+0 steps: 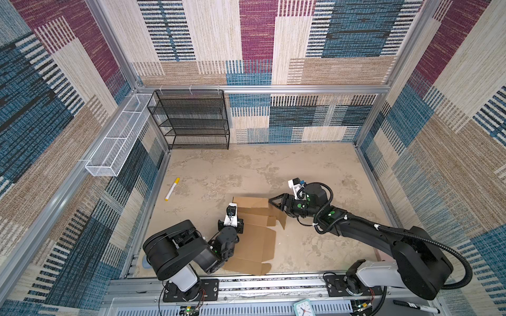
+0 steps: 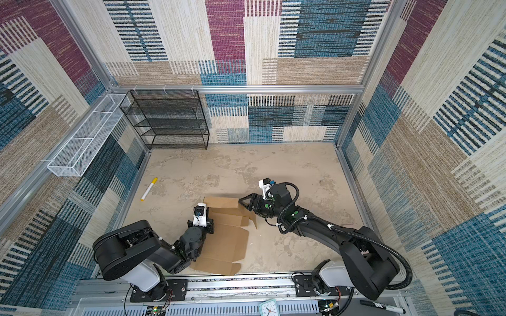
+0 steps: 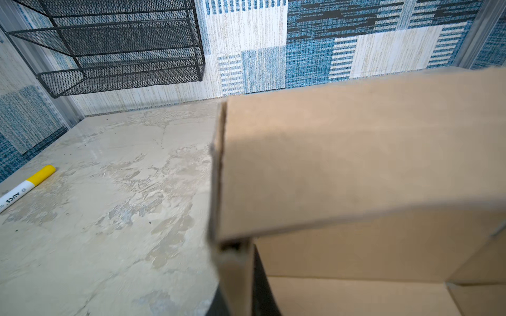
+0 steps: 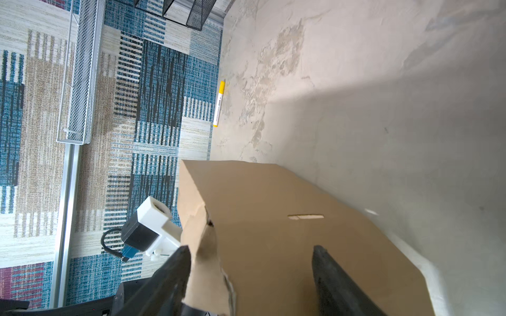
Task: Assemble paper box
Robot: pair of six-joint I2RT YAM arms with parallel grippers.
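The brown cardboard box (image 1: 255, 239) lies partly folded on the table, its far end raised and its near panel flat. In the left wrist view, a thin upright edge of the box (image 3: 348, 168) runs down between the black fingers of my left gripper, which is shut on it at the left side. At the box's far right corner my right gripper (image 1: 273, 202) stands open. In the right wrist view its fingers (image 4: 337, 279) are spread wide, with a folded corner and a slotted side flap (image 4: 263, 210) of cardboard between and beyond them; contact cannot be told.
A yellow-capped marker (image 1: 172, 188) lies at the table's left. A black wire rack (image 1: 192, 120) hangs on the back wall at the left, and a white wire basket (image 1: 118, 138) hangs on the left wall. Bare table lies behind and right of the box.
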